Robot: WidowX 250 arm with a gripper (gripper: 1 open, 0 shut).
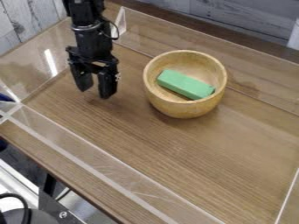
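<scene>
My gripper (pixel 93 77), a black arm reaching down from the top left, hangs low over the wooden table, its two dark finger parts spread open. I cannot make out anything between them. To its right stands a round wooden bowl (pixel 167 104) with a green rectangular block (pixel 184 84) lying inside it.
The wooden table (pixel 187 166) is bare across the front and right. Pale reflective material lies along the left edge, and a black cable runs at the bottom left corner.
</scene>
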